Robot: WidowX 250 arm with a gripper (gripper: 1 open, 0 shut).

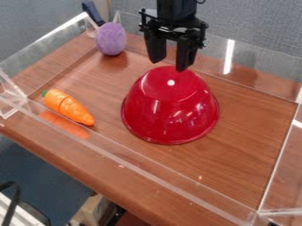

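My black gripper point(171, 55) hangs at the top centre of the camera view, its two fingers apart and pointing down, with nothing seen between them. Just beneath it an upturned red bowl point(170, 110) rests on the wooden table. An orange carrot point(70, 107) with a small green tip lies at the left. A purple oval object point(111, 39), perhaps an eggplant, stands at the back left.
Clear plastic walls border the wooden table point(236, 159) on its sides. Bare surface shows to the right of the bowl and between the bowl and the carrot.
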